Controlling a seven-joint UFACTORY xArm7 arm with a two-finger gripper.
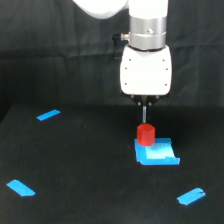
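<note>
A red object (pixel 146 134), rounded in outline, sits at the back left part of a light blue and white square patch (pixel 160 155). My gripper (pixel 146 104) points straight down just above it, beneath the white arm. A thin grey upright piece (pixel 145 115) runs between the dark fingers and the top of the red object. At this size I cannot make out whether the fingers grip that piece or whether it belongs to the gripper.
Blue tape strips lie on the black table at the back left (pixel 48 115), front left (pixel 20 188) and front right (pixel 190 196). Most of the table's left and middle is clear. A dark curtain (pixel 60 60) hangs behind.
</note>
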